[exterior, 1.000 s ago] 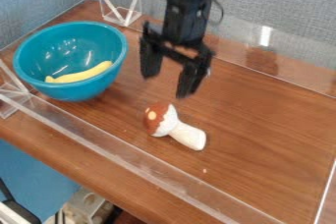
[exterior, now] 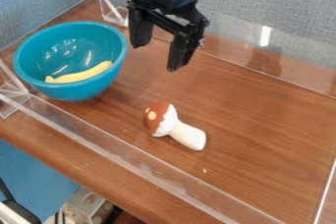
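Note:
My black gripper (exterior: 159, 39) hangs open at the top centre, above the table and right of the bowl, with nothing between its fingers. A blue bowl (exterior: 92, 82) stands at the left with a yellow banana-like object (exterior: 82, 74) inside. A toy mushroom (exterior: 182, 132) with a brown, pale-orange-spotted cap and a white stem lies on its side in the front middle of the table.
The wooden table (exterior: 262, 130) is clear on the right and behind the mushroom. Clear low panels run along its edges, with clear brackets at the left. Grey and blue padded walls stand behind.
My gripper has risen from lower over the table, near the mushroom, to the top of the view. The bowl and mushroom have not visibly moved.

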